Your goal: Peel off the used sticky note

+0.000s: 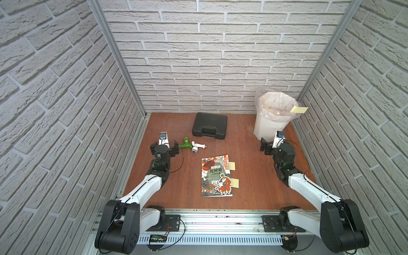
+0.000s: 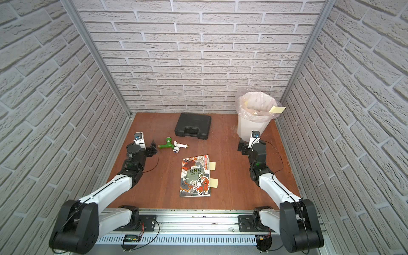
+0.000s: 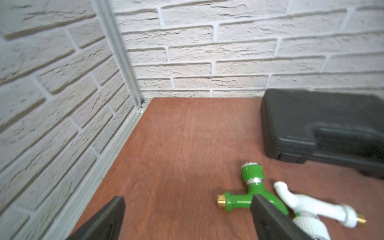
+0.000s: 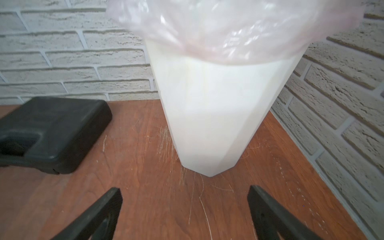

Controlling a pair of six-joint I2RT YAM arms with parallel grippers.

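Two pale yellow sticky notes jut from the right edge of a closed, illustrated book [image 1: 210, 174]: an upper note [image 1: 232, 165] and a lower note [image 1: 235, 183]. Another yellow note [image 1: 299, 109] hangs over the rim of the lined white bin [image 1: 267, 126]. To the book's upper left, my left gripper is open and empty, its dark fingers [image 3: 106, 216] wide apart. My right gripper, open and empty too, stands right of the book and in front of the bin. Neither gripper touches the book or a note.
A green tap [image 1: 185, 143] and a white tap [image 1: 197, 146] lie between the left gripper and the black case [image 1: 210, 125] at the back. Bare table [image 1: 252, 182] separates the book from the right arm.
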